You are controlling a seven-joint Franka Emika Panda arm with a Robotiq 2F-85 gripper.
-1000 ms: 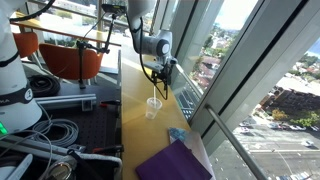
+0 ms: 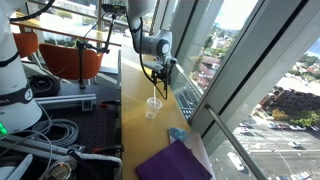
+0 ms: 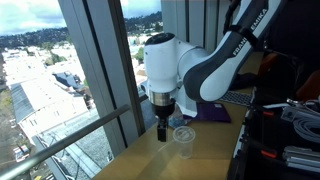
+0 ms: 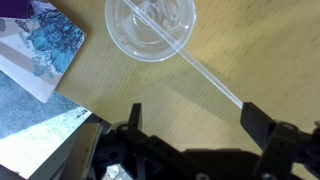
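Note:
A clear plastic cup stands on the wooden table, near the top of the wrist view. A thin white straw reaches out of it, its end close to my right-hand finger. My gripper is open, its fingers wide apart with only bare table showing between them. In exterior view 1 the cup is just below the gripper. From exterior view 2 the same cup appears beside the gripper, to its right.
A purple flat item lies at the table's near end, with a blue patterned piece by it. Tall windows line one side. Black equipment and cables fill the other side. Wood around the cup is clear.

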